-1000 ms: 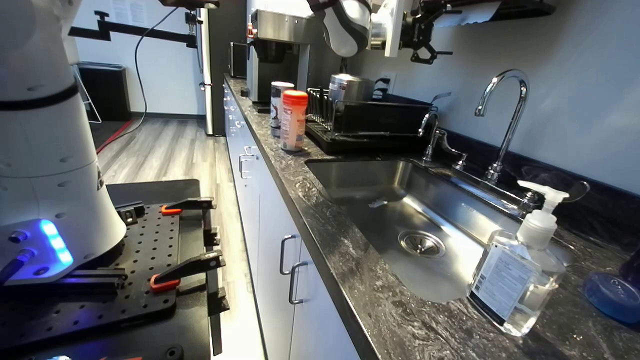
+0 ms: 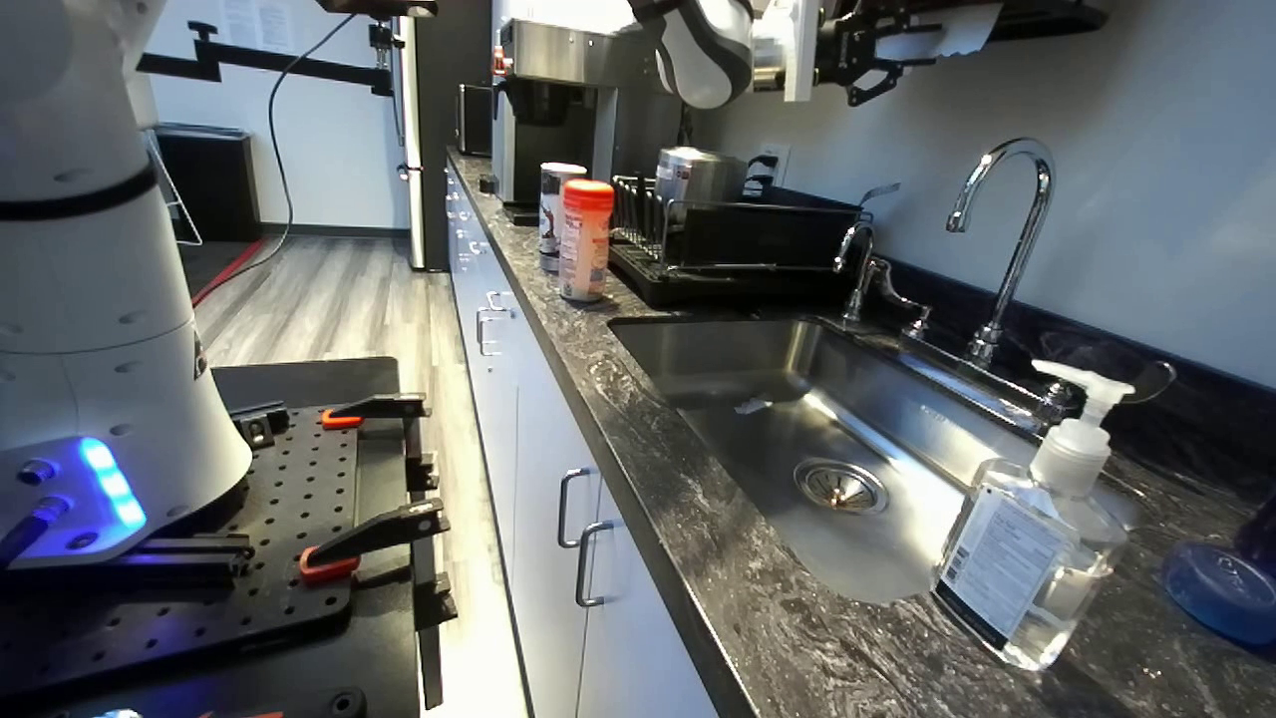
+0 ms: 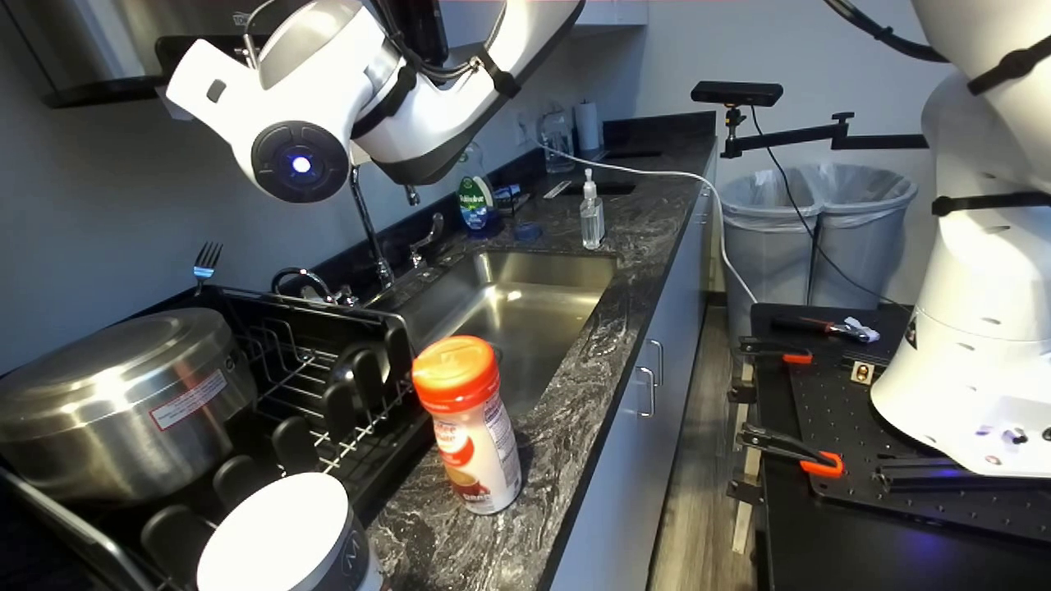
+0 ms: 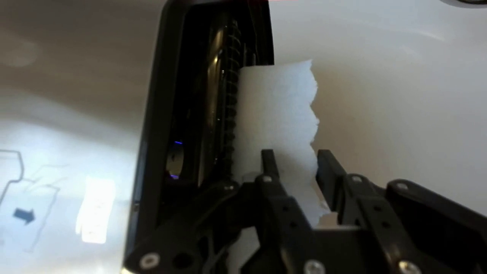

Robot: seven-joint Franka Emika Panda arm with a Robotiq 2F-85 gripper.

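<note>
A white paper sheet (image 4: pixel 278 109) with a ragged edge hangs out of a black dispenser slot (image 4: pixel 157 114) in the wrist view. My gripper is right at the sheet, its two fingers apart. The left fingertip (image 4: pixel 268 160) overlaps the paper, and the right one stands by the torn edge. Whether either finger touches the sheet I cannot tell. In exterior view 1 the gripper (image 2: pixel 899 62) is high above the sink, beside the hanging paper (image 2: pixel 957 34). Exterior view 2 shows only the arm there, with the fingers hidden.
Below lie the steel sink (image 2: pixel 742 419) and tall faucet (image 2: pixel 1031 227). A soap pump bottle (image 2: pixel 1029 538) stands on the near counter. The dish rack (image 2: pixel 766 239) and a red-capped creamer bottle (image 2: pixel 586 239) are beyond the sink. A dispenser body (image 4: pixel 388 114) borders the slot.
The gripper has risen slightly and moved right toward the paper. Its fingers, spread wide before, are now closer together.
</note>
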